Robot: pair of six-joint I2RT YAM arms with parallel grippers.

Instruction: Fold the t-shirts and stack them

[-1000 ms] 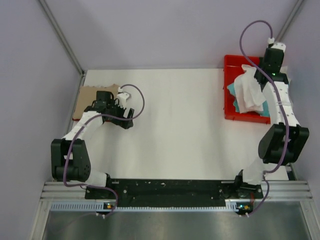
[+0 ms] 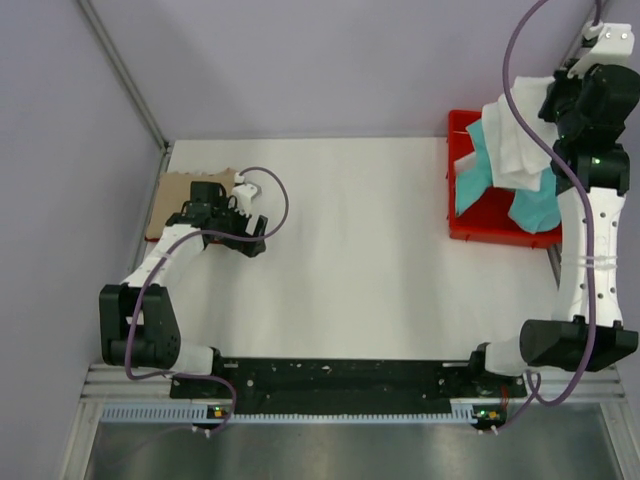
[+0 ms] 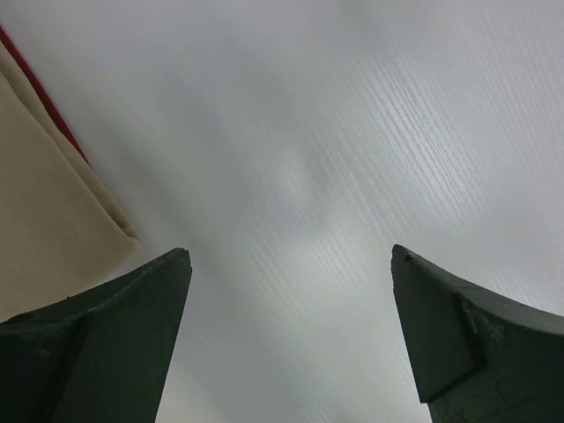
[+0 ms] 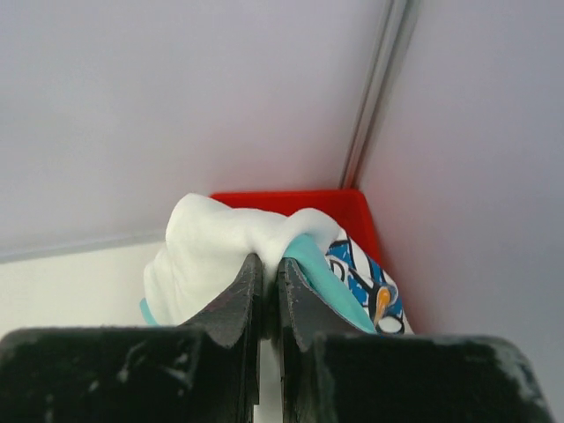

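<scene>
My right gripper is shut on a bunch of white and cyan shirts (image 4: 203, 256), raised at the far right over a red bin (image 2: 500, 233). In the top view white cloth (image 2: 508, 140) and cyan cloth (image 2: 530, 208) hang over the bin, and a blue patterned cloth (image 4: 363, 282) shows behind in the right wrist view. My left gripper stands open, with nothing between its fingers, beside a folded tan shirt (image 2: 172, 200) at the left of the table; some red (image 3: 44, 97) shows beneath its edge.
The middle of the white table (image 2: 350, 250) is clear. Walls stand close behind and to the right of the red bin. Purple cables loop over both arms.
My right gripper has risen and moved right, lifting the white and cyan cloth out of the bin with it. The left arm has barely moved.
</scene>
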